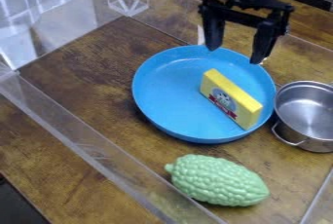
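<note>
My black gripper [240,35] hangs open over the back of a blue plate [169,82], nothing between its fingers. On the plate's right half lies a yellow box [232,95] with a small printed picture on its side. In front of the plate is a green bumpy vegetable [217,180], like a bitter melon.
A steel pot [306,116] stands right of the plate. Clear low walls border the wooden surface [72,72], which is bare to the left of the plate. A white cloth [33,9] is at the far upper left.
</note>
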